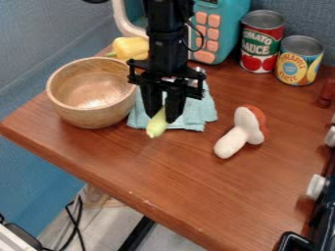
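Observation:
My black gripper (pixel 164 98) hangs above a light blue cloth (pixel 191 112) at the middle of the table, its fingers on a pale yellow-green vegetable (pixel 157 123), apparently corn, which hangs below them over the cloth's front edge. Left of it is a wooden bowl (pixel 88 94). To the right lies a mushroom toy (pixel 240 132) with a white stem and red cap.
A yellow object (pixel 129 47), a teal toy microwave (pixel 210 34) and two cans (pixel 261 43) stand at the back. Black equipment (pixel 312 206) lines the right edge. The front of the table (pixel 183 186) is clear.

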